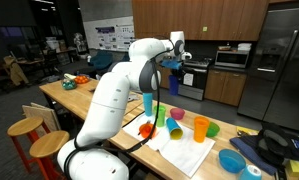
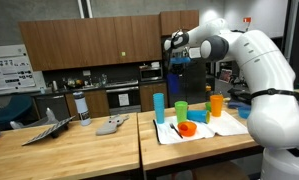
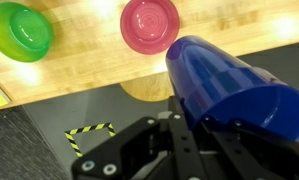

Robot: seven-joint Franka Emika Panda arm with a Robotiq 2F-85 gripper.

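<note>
High over the far side of the table, my gripper (image 1: 176, 66) is shut on a dark blue cup (image 1: 173, 83). In the wrist view the blue cup (image 3: 214, 75) lies up and right from the black fingers, its round open end (image 3: 259, 110) toward the camera. Part of its wall is hidden behind the gripper. A pink bowl (image 3: 149, 25) and a green bowl (image 3: 21, 32) rest on the wooden table below, apart from the cup.
On the table (image 2: 74, 150) stand a light blue cup (image 2: 159, 107), green cups (image 2: 182, 107), an orange cup (image 2: 217, 104) and an orange-red bowl (image 2: 187, 129). White paper (image 1: 186, 152) lies nearer the robot base. Stools (image 1: 27, 127) stand beside the table.
</note>
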